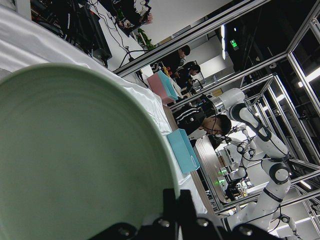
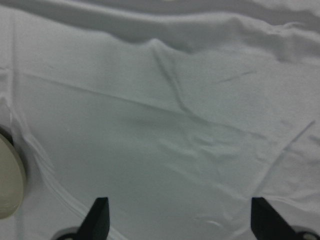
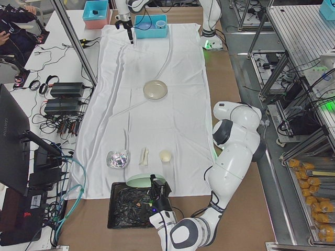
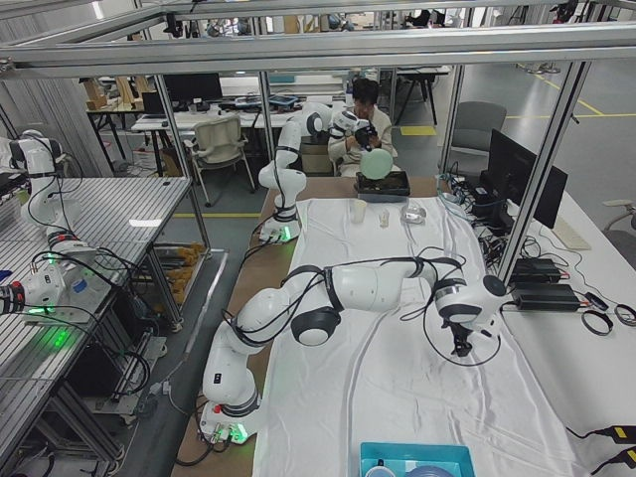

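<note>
A pale green plate (image 1: 75,150) is held upright-ish by my left gripper (image 3: 156,183) over the black tray (image 3: 120,209) at the table's near end; its fingers are shut on the rim. In the camera right view the same plate (image 4: 376,163) is raised above that tray. My right gripper (image 4: 460,340) stands open over the white cloth with nothing between its fingers; a beige plate (image 2: 9,180) lies at the left edge of its wrist view.
A foil bundle (image 3: 118,159), a small pale item (image 3: 144,157) and a cream cup (image 3: 165,156) lie near the left gripper. A blue bin (image 3: 150,31) stands at the far end. The cloth between is mostly clear.
</note>
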